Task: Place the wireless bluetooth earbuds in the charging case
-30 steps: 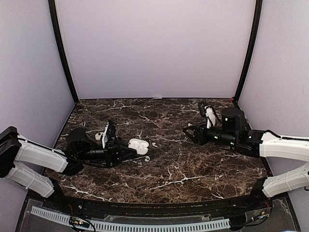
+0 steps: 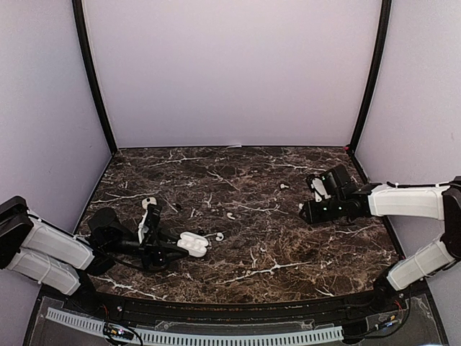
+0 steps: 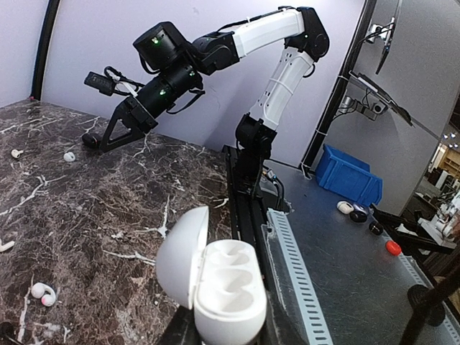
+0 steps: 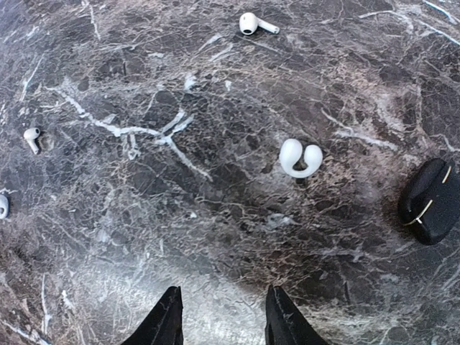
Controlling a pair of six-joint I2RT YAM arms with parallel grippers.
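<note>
My left gripper is shut on the white open charging case [image 3: 228,291], held at the lower left of the table in the top view [image 2: 193,244]. In the right wrist view, my right gripper is part open over bare table, nothing between its fingertips. Beyond them lie a white earbud [image 4: 256,24] at the top, a small earbud [image 4: 31,138] at the left and a single curved white earbud [image 4: 300,158] in the middle. Another white clip-on earbud [image 3: 43,293] lies near the case in the left wrist view.
A black case [image 4: 424,194] lies at the right of the right wrist view. The marble table [image 2: 252,274] is clear at front centre and back. Outside it, a blue bin [image 3: 348,180] and small objects show in the left wrist view.
The left gripper has moved left and down in the top view with the case. The right gripper has moved right and slightly down, away from the table's centre.
</note>
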